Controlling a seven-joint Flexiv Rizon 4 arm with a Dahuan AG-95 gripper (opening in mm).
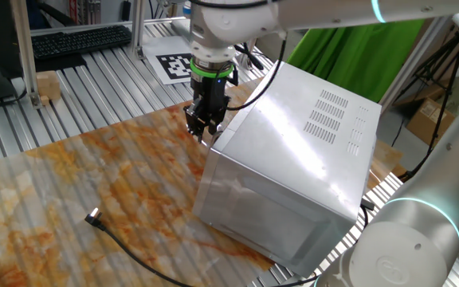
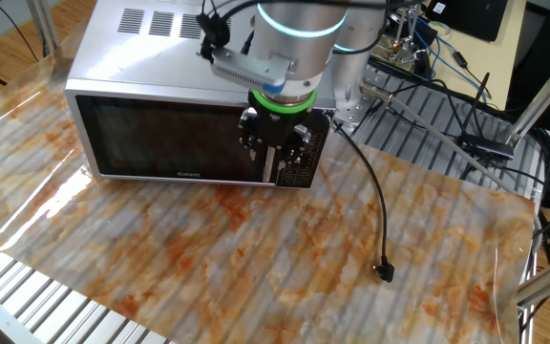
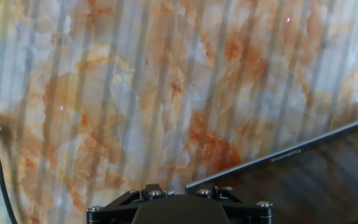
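Note:
A silver microwave (image 1: 301, 127) with a dark glass front (image 2: 170, 139) stands on the marble-patterned sheet, its door looking closed. Its upright silver handle (image 2: 268, 165) shows near the right part of the front, beside the keypad (image 2: 299, 172). Just in front of it, pointing down, is my gripper (image 2: 275, 153); its fingers are spread apart, one on either side of the handle as seen from the front. Whether they touch the handle is unclear. In the wrist view only the gripper's upper linkages show at the bottom edge, and the microwave's lower front edge (image 3: 278, 157) slants across at right.
A black power plug (image 2: 384, 272) lies on the marble-patterned sheet (image 2: 256, 258), its cable running back beside the microwave. The sheet in front of the door is bare. Behind are a keyboard (image 1: 82, 41) and a printed marker sheet (image 1: 174, 68).

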